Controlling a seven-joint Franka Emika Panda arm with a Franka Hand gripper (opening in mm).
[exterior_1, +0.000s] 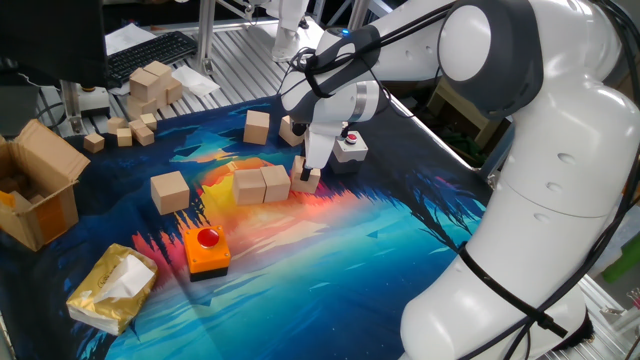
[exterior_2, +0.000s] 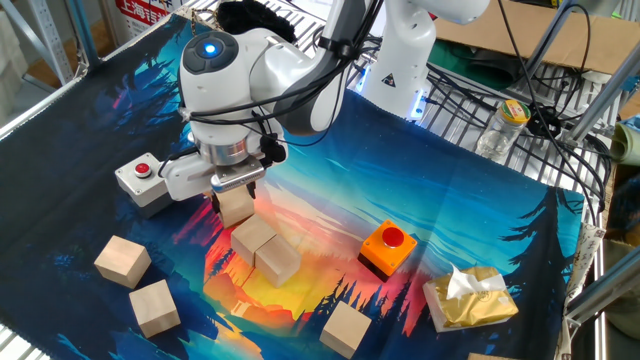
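Note:
A wooden block sits on the printed cloth at the right end of a short row. My gripper is down over this block, one dark fingertip at each of two opposite sides. Whether the fingers press on it or only stand around it cannot be told. Two more wooden blocks stand touching each other in the same row, close beside it. Apart from the row are a block to the left, a block behind, and a block partly hidden by the arm in exterior view 1.
An orange box with a red button and a tissue pack lie toward the front. Near the gripper stands a grey button box. A cardboard box and several smaller blocks occupy the left. The blue front right cloth is clear.

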